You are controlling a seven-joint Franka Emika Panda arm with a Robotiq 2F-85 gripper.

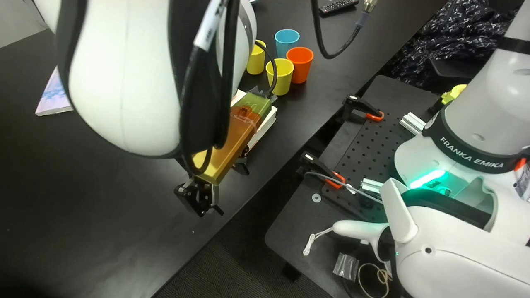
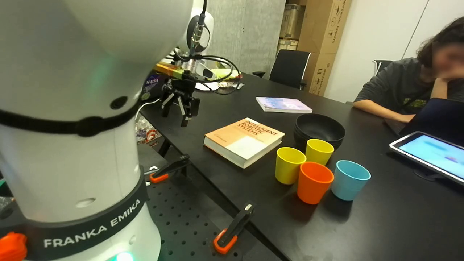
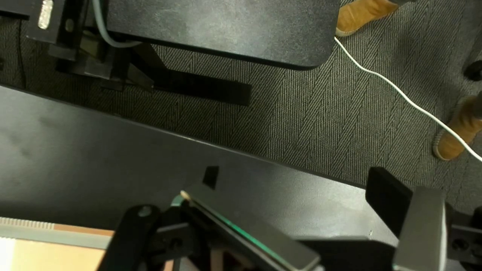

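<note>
In exterior view 2 my gripper hangs above the near side of the black table, to the left of a thick orange-and-cream book. The wrist view shows the fingers spread wide, nothing held between them, with bare table and its edge below. A corner of the book enters that view at lower left. Beyond the book, two yellow cups, an orange cup and a blue cup stand close together. A black bowl sits behind them.
A pastel-covered book lies farther back. At the right are a tablet and a seated person. Clamps line the robot's mount beside a gap at the table edge. Left of the pastel book the table is largely clear.
</note>
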